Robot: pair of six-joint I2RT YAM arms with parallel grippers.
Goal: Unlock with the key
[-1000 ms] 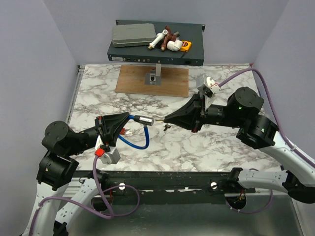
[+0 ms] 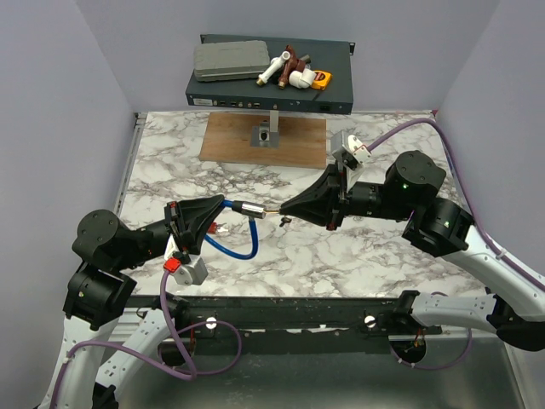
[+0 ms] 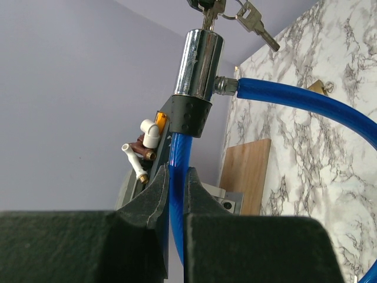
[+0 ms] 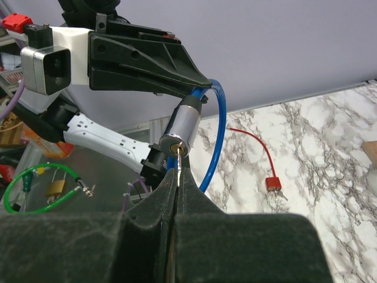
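Note:
A silver lock cylinder (image 2: 249, 208) with a black collar sits on a blue cable. My left gripper (image 2: 223, 202) is shut on that cable (image 3: 179, 156) just behind the collar, and the cable loops round to the cylinder's side. Facing it from the right, my right gripper (image 2: 283, 210) is shut on a key (image 3: 209, 20). The key's blade meets the keyhole end of the cylinder (image 4: 179, 131); how deep it sits cannot be told. A second key (image 3: 257, 23) dangles from a ring.
A small red cable lock (image 4: 273, 183) lies on the marble table. Farther back are a wooden board (image 2: 221, 138) with a metal fixture (image 2: 265, 136) and a dark rack unit (image 2: 213, 92) carrying pipe fittings. A brass padlock lies on the table's right side.
My right gripper has moved slightly left with the key, closing the gap to the cylinder. The left arm and the lock have stayed put.

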